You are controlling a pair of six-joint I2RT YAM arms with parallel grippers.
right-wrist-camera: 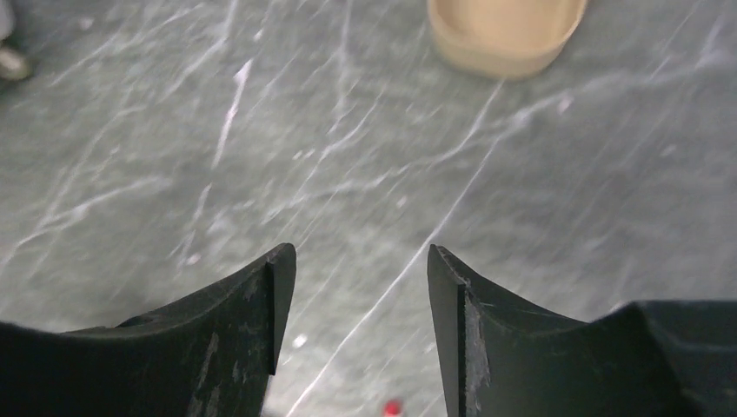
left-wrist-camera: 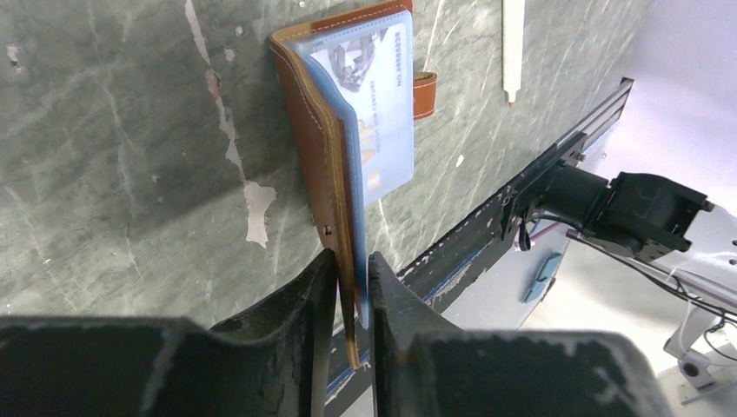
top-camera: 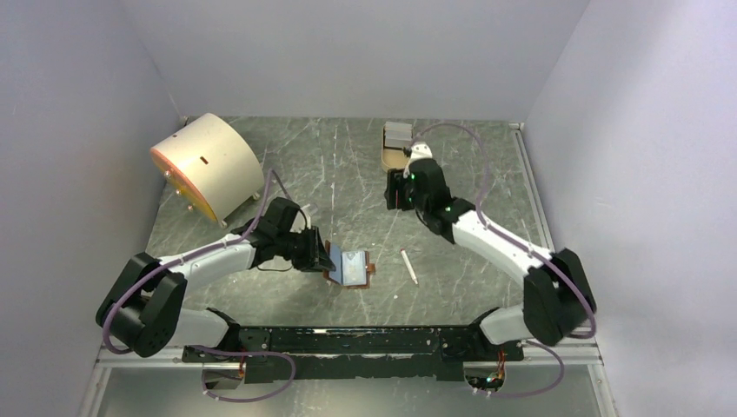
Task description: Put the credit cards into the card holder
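Observation:
The brown leather card holder [top-camera: 369, 270] lies opened on the table, its blue-edged clear sleeves showing a white printed card [left-wrist-camera: 369, 104]. My left gripper is shut on the holder's leather cover and sleeve, lifting that side. My right gripper [top-camera: 397, 191] stands open and empty over the table, in front of a beige tray [top-camera: 398, 162] that holds grey cards [top-camera: 399, 131] at the back. In the right wrist view the tray [right-wrist-camera: 495, 56] is at the upper right, beyond the fingertips of the right gripper.
A white pen [top-camera: 408, 265] with a red tip lies right of the holder. A large cream cylinder [top-camera: 209, 161] stands at the back left. The middle and back right of the table [top-camera: 474, 152] are clear.

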